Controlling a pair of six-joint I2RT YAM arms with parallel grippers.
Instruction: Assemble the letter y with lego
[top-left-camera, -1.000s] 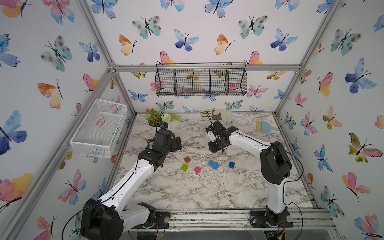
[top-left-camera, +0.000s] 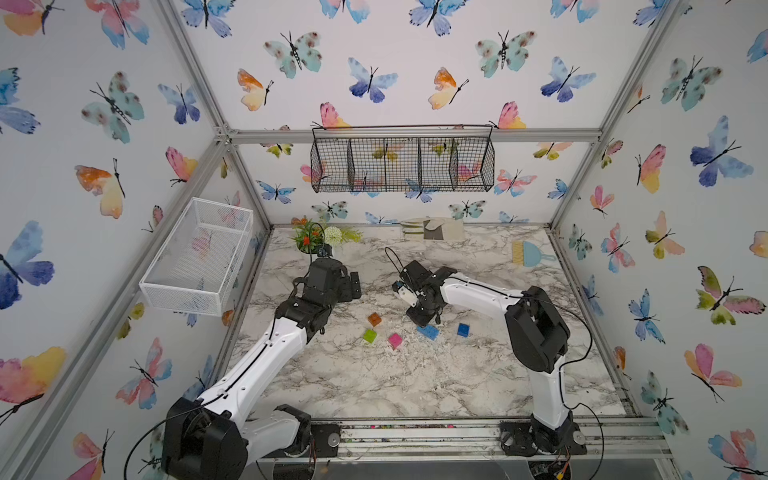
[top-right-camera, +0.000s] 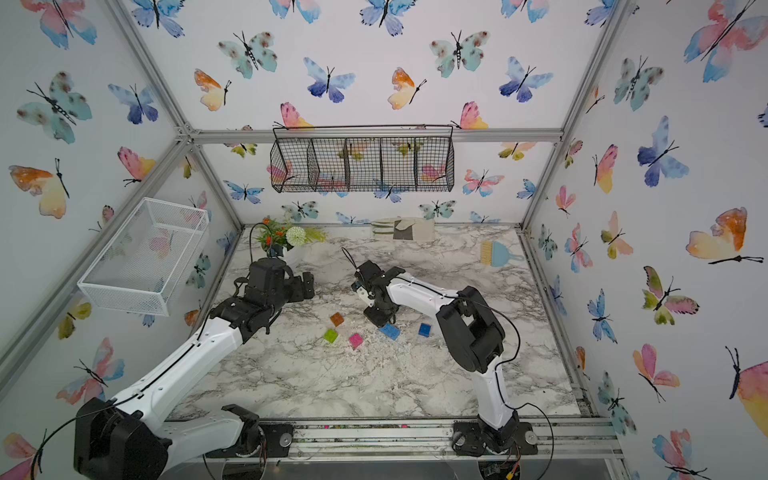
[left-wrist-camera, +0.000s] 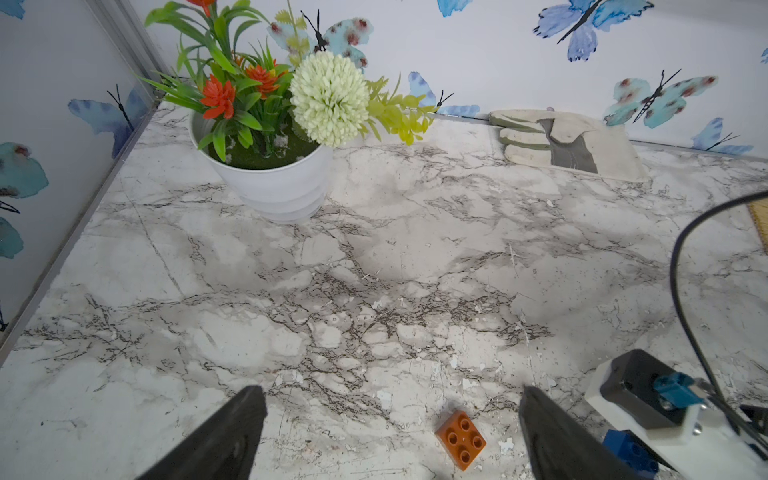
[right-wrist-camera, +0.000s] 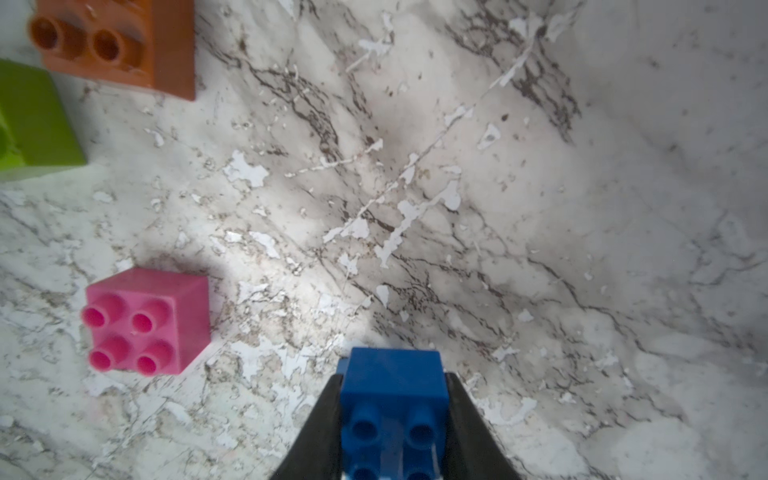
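Observation:
In the right wrist view my right gripper is shut on a dark blue brick (right-wrist-camera: 392, 372), its studs showing between the fingers. From above, that brick is hidden by the gripper. An orange brick (top-left-camera: 374, 318), a green brick (top-left-camera: 369, 336) and a pink brick (top-left-camera: 395, 341) lie apart on the table. A longer light blue brick (top-left-camera: 428, 331) lies just in front of the right gripper, partly covered by it, and another blue brick (top-left-camera: 463, 329) is to its right. My left gripper is open and empty, behind and left of the orange brick.
A potted plant (left-wrist-camera: 280, 188) and a glove (left-wrist-camera: 572, 144) are at the back; a brush (top-left-camera: 532, 253) is at the back right. The marble table (top-left-camera: 344, 376) is bare in front of the bricks. A wire basket (top-left-camera: 404, 190) hangs on the rear wall.
The right gripper has swung left and toward the front, now partly covering the light blue brick's far end. The left arm has hardly moved, and the table bricks stay where they were.

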